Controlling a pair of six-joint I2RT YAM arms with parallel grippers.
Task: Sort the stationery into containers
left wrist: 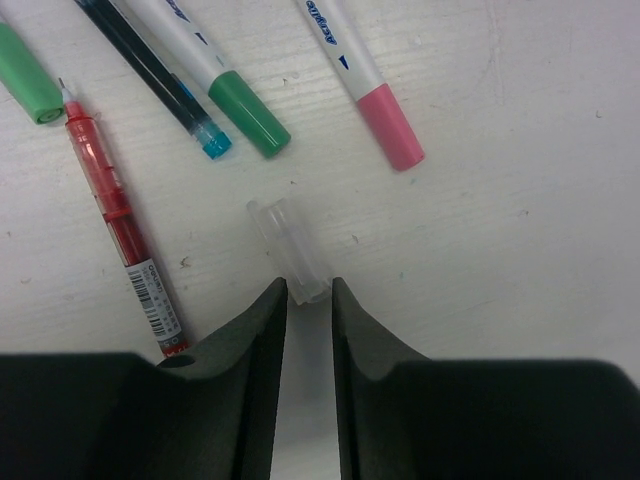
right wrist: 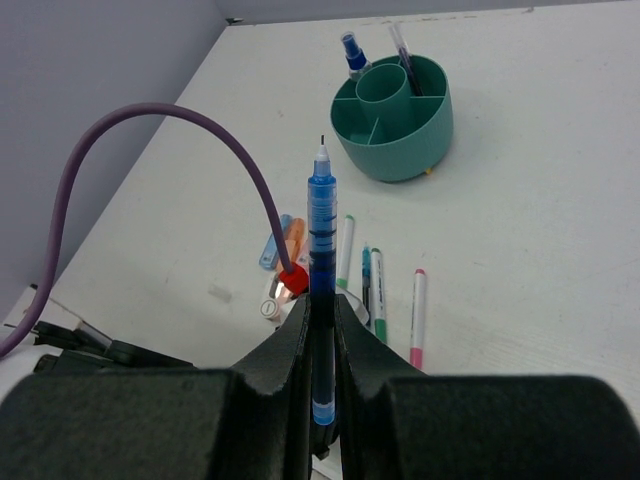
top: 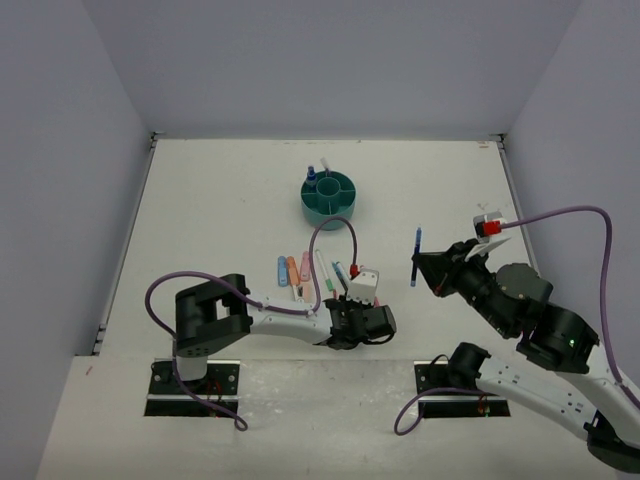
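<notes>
A small clear cap (left wrist: 288, 248) lies on the table in the left wrist view, its near end at the tips of my left gripper. Those fingers stand a little apart, open, and the cap does not look clamped. From above, the left arm hides this gripper. My right gripper is shut on a blue pen (right wrist: 322, 220), held upright with its bare tip upward, above the table's right side. The green divided holder (top: 318, 214) stands at the back, with a blue-capped item (right wrist: 354, 52) and a slim clear one (right wrist: 402, 42) in it.
Loose on the table are a red pen (left wrist: 115, 205), a teal-ended pen (left wrist: 165, 85), a green-capped marker (left wrist: 245, 112), a pink-capped marker (left wrist: 385, 115), and orange (top: 293, 268) and blue (top: 282, 271) items. Free table surrounds the holder.
</notes>
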